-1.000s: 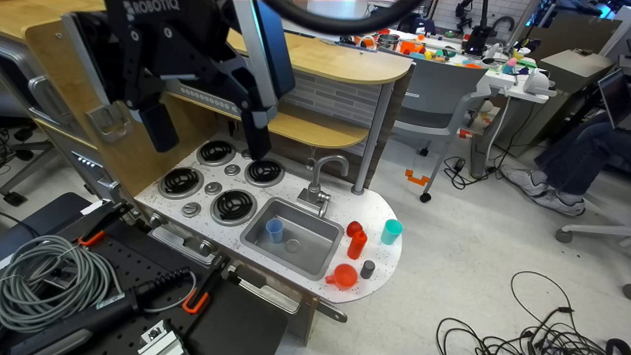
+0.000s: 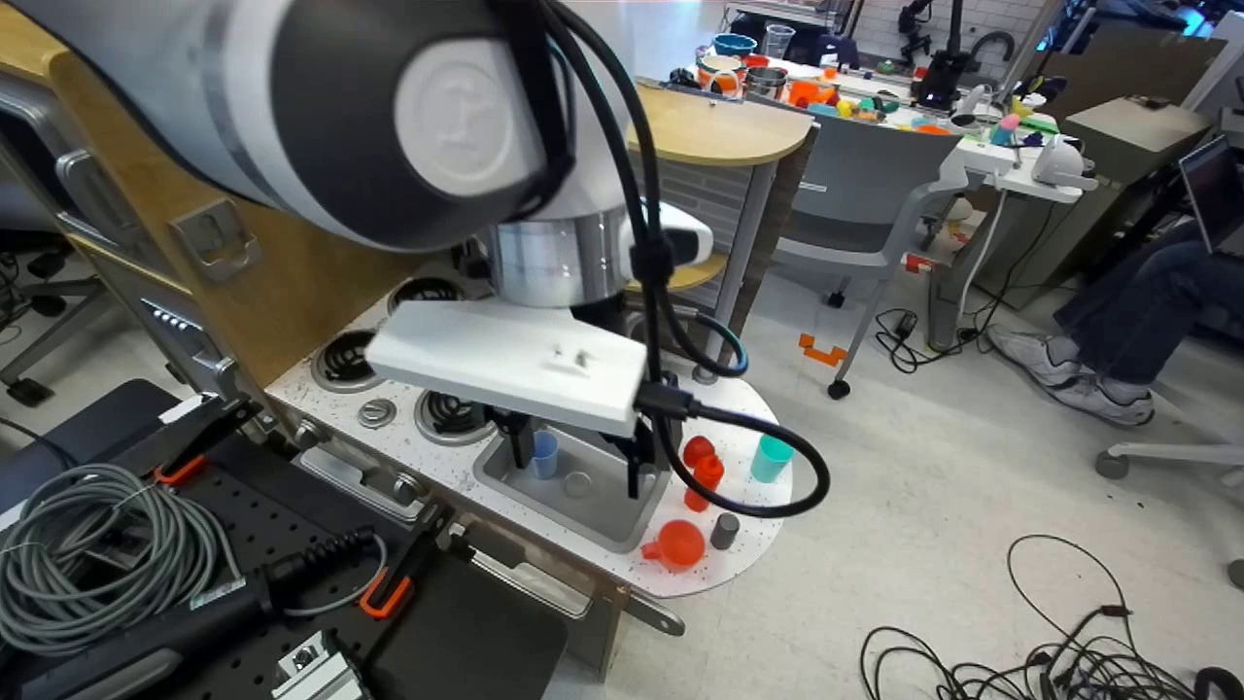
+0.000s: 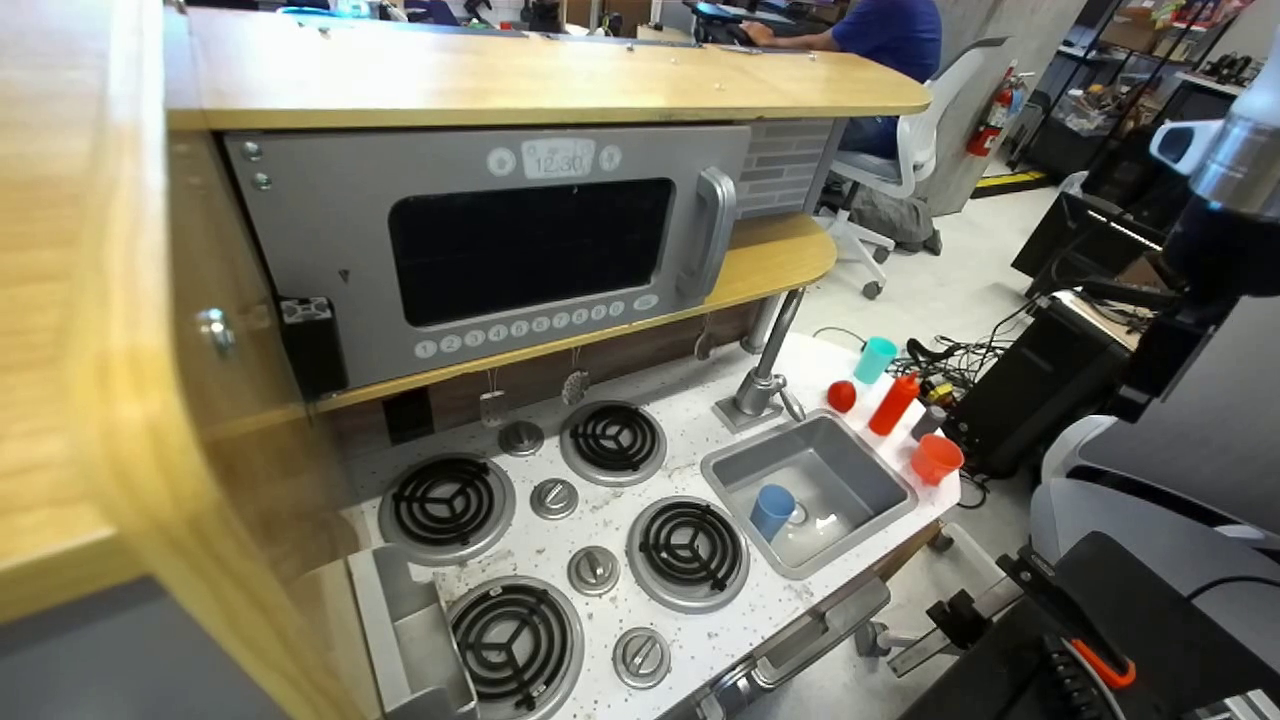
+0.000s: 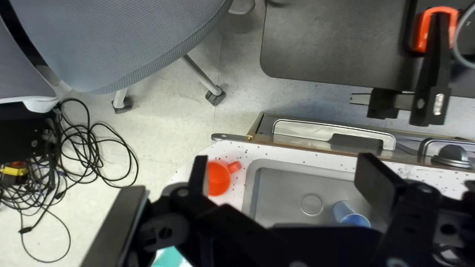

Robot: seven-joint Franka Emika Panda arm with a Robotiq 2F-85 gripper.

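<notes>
Above the sink (image 2: pixel 595 525) my gripper stands open and points down, with nothing between its fingers. Both fingers show against the sink in the first exterior view; the white mount hides much of the hand. A translucent blue cup (image 3: pixel 771 510) is inside the basin, standing upright near its left end in the second exterior view. On the counter right of the sink are an orange-red cup with a handle (image 2: pixel 676 544), a red bottle (image 3: pixel 894 404), a red ball-like item (image 3: pixel 841 396), a small dark grey cylinder (image 2: pixel 725 531) and a teal cup (image 2: pixel 771 459).
The faucet (image 3: pixel 756 394) rises behind the sink. Stove burners (image 3: pixel 613 436) and knobs take up the counter to its left, under the microwave (image 3: pixel 516 228). A black cart (image 2: pixel 466 630) with cables and clamps stands in front. Bare floor lies past the counter's rounded end.
My gripper has left the upper left, in front of the shelf, and now hangs over the sink, pointing down. It stays open. The items on the counter have not visibly moved.
</notes>
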